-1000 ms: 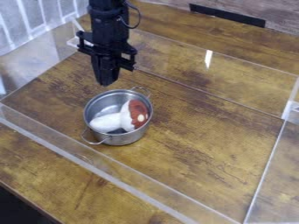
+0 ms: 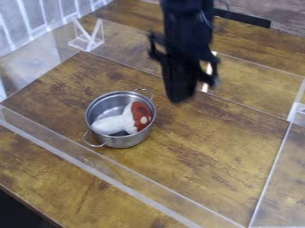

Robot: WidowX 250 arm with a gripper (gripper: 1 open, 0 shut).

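A small metal pot (image 2: 102, 107) with two wire handles stands on the wooden table, left of centre. Inside lies a toy mushroom with a white stem (image 2: 112, 125) and a red and white cap (image 2: 141, 114). My dark arm and gripper (image 2: 181, 76) hang blurred above the table, up and to the right of the pot, too blurred to show how the fingers stand.
Clear plastic walls bound the wooden work area (image 2: 220, 151). A white bracket (image 2: 88, 37) stands at the back left. The table right of the pot and in front of it is bare.
My arm has moved right and toward the camera from above the back left of the pot, growing larger and blurred in view. The pot and its contents look unmoved.
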